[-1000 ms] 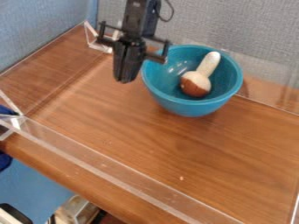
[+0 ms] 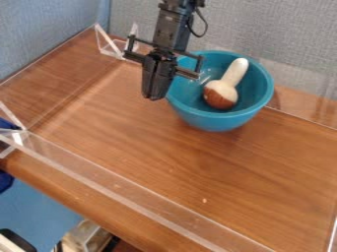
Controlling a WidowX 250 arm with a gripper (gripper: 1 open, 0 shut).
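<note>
A turquoise bowl (image 2: 219, 115) sits toward the back right of the wooden surface, holding a mushroom-like object (image 2: 223, 88) with a pale stem and a brown-and-white round end. My black gripper (image 2: 156, 91) hangs at the bowl's left rim, partly in front of it, fingers pointing down. Whether it is open or shut is hard to make out; I see nothing clearly held.
The wooden surface (image 2: 198, 187) is clear in front and at the left. Transparent low walls edge it. A blue object (image 2: 6, 128) lies at the far left edge, outside.
My gripper has moved rightward and slightly down, closer to the bowl. The bowl and its contents look unchanged.
</note>
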